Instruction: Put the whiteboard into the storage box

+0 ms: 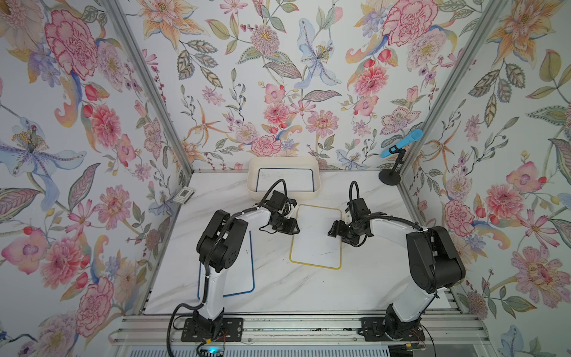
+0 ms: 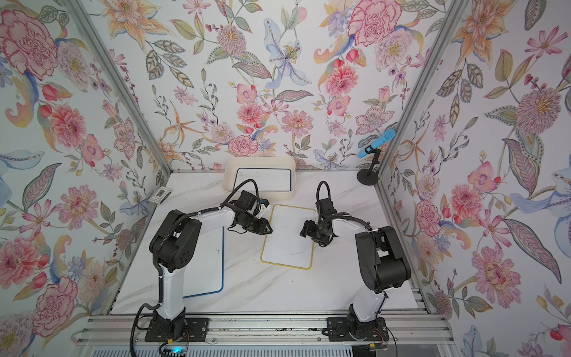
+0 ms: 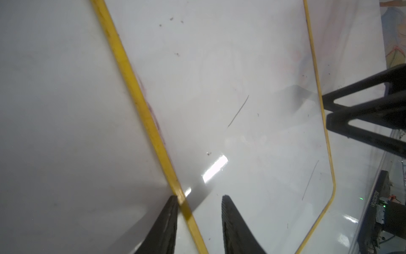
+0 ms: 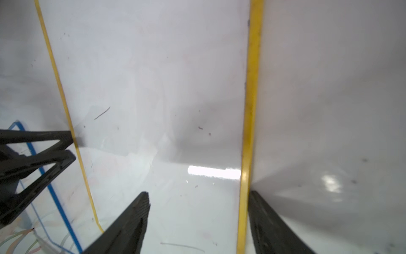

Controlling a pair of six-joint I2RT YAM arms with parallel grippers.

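A yellow-edged whiteboard (image 1: 315, 250) lies flat in the middle of the table between my arms. My left gripper is low at its left edge, fingers part open on either side of or beside the yellow rim, apparently nothing held. My right gripper is at the board's right edge, part open, one fingertip touching or very near the yellow rim. The cream storage box (image 2: 229, 178) stands behind, at the back of the table, with a blue-edged board inside it.
A blue-edged board (image 1: 238, 279) lies at front left, partly under my left arm. A blue microphone on a stand (image 1: 389, 175) is at back right, a small white device (image 1: 183, 195) at the left edge. The front right is clear.
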